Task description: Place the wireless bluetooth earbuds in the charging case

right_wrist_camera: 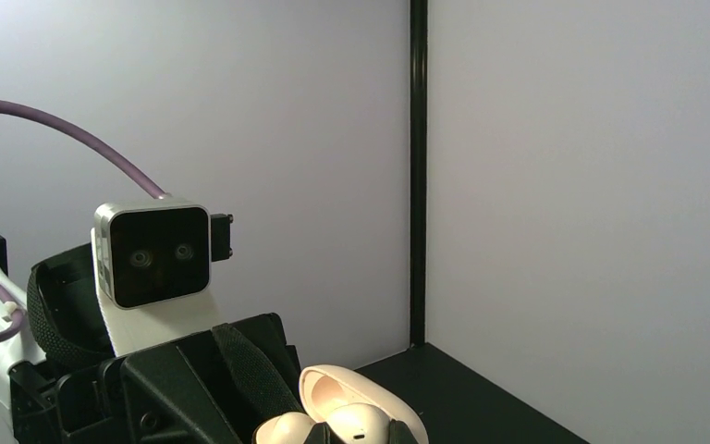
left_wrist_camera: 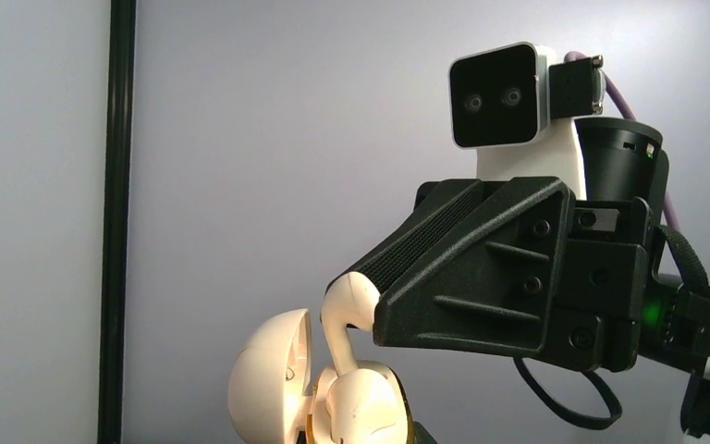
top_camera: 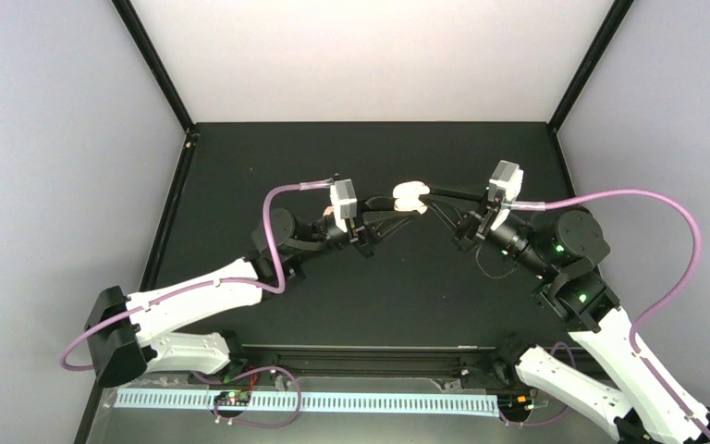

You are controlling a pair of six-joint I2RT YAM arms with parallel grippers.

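Note:
The white charging case [top_camera: 410, 191] is held mid-air at the centre of the top view, its lid [left_wrist_camera: 261, 379] standing open. My left gripper [top_camera: 394, 203] is shut on the case, which sits low in both wrist views. My right gripper [top_camera: 427, 198] comes from the right, shut on a white earbud [left_wrist_camera: 351, 296] whose stem reaches down to the case body [left_wrist_camera: 359, 412], apparently touching it. In the right wrist view the open lid [right_wrist_camera: 347, 377] shows behind white rounded pieces; whether the stem is inside a slot is hard to tell.
The black table [top_camera: 361, 296] is clear below both arms. White walls [top_camera: 370, 65] with black corner posts surround the workspace. Cables loop along both arms.

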